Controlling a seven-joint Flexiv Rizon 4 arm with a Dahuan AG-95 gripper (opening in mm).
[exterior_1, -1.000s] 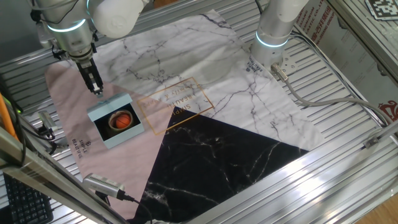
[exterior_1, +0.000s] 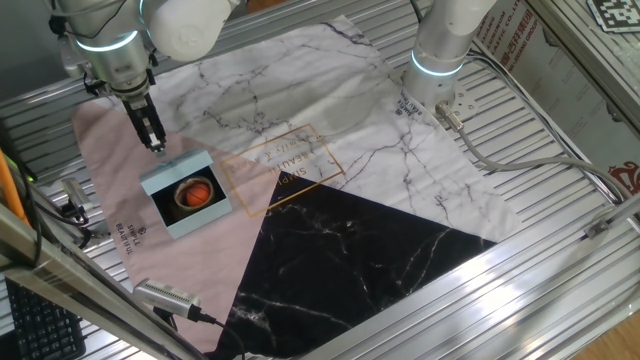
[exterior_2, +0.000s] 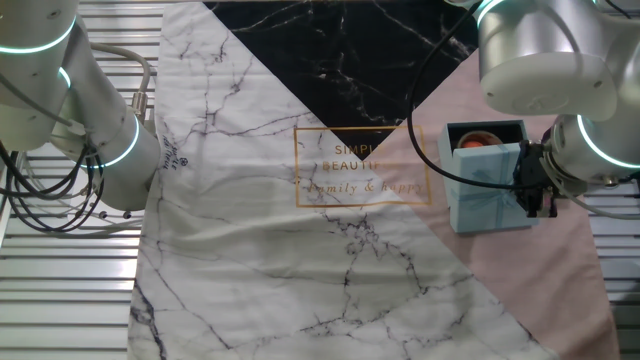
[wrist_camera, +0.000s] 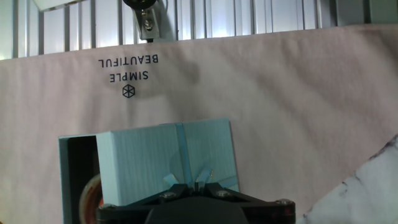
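A light blue gift box (exterior_1: 190, 230) stands on the pink part of the cloth, partly uncovered. Inside it lies a small orange basketball (exterior_1: 198, 194) within a round brownish ring (exterior_1: 180, 196). The box's lid (exterior_2: 480, 165), tied with a blue ribbon, covers one side of the box and leaves the dark opening showing along the other. My gripper has its fingertips close together at the ribbon bow (wrist_camera: 171, 180) in the wrist view. Whether any ribbon is caught between them is hidden. In exterior view 1 the gripper (exterior_1: 158, 150) comes down at the lid's far edge.
My arm's base (exterior_1: 435, 85) stands at the cloth's far corner. A grey device (exterior_1: 168, 298) with a cable sits at the near left edge, beyond which a keyboard (exterior_1: 42, 318) lies. The marble-patterned cloth (exterior_1: 350, 265) is bare elsewhere.
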